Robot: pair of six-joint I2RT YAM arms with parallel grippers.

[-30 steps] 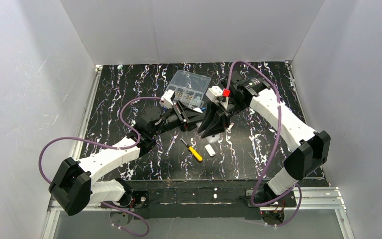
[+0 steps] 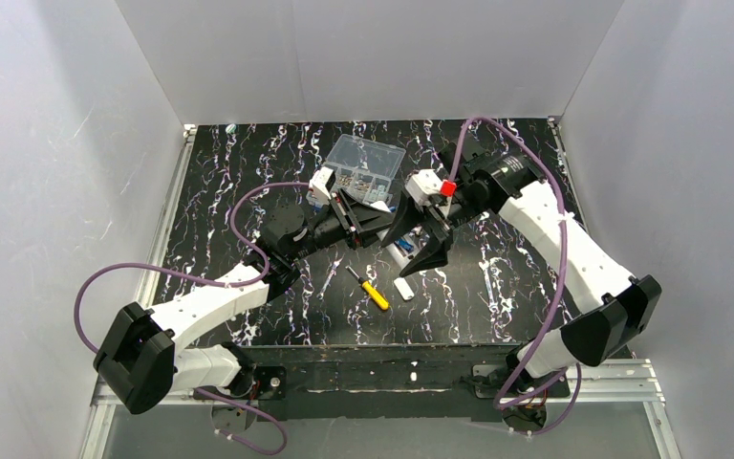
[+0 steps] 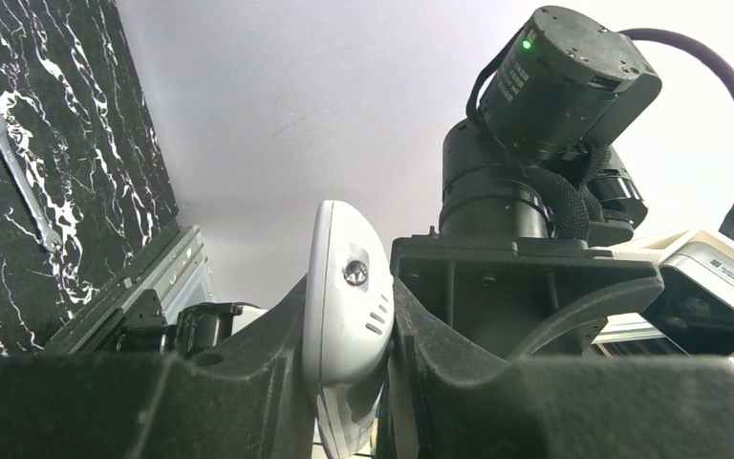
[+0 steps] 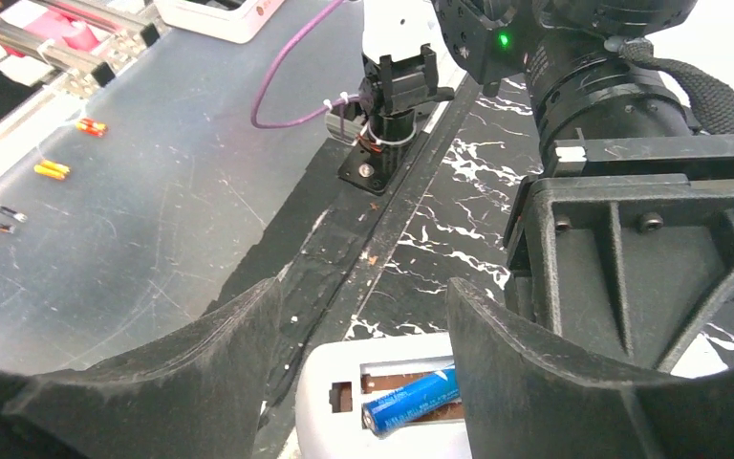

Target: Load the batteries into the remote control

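The white remote point(image 3: 349, 287) is clamped end-on between the fingers of my left gripper, held above the table. In the right wrist view the open battery bay of that remote point(image 4: 320, 421) shows below my right gripper, which stands open with its fingers apart. A blue battery point(image 4: 409, 400) lies slantwise across the bay, tilted out of line with the slot and not seated; its right end is hidden behind a finger. From above, both grippers meet over the table's middle and hide most of the remote.
A clear parts box point(image 2: 363, 164) stands behind the grippers. On the table lie a yellow screwdriver point(image 2: 375, 294), a white piece point(image 2: 403, 288) and a wrench point(image 2: 488, 285). Several other batteries point(image 4: 53, 170) lie on the grey surface beyond the front edge.
The right gripper's fingers have spread and the arm has shifted slightly right. The blue battery has gone from lying straight along the bay to slanting across it. The left grip is unchanged.
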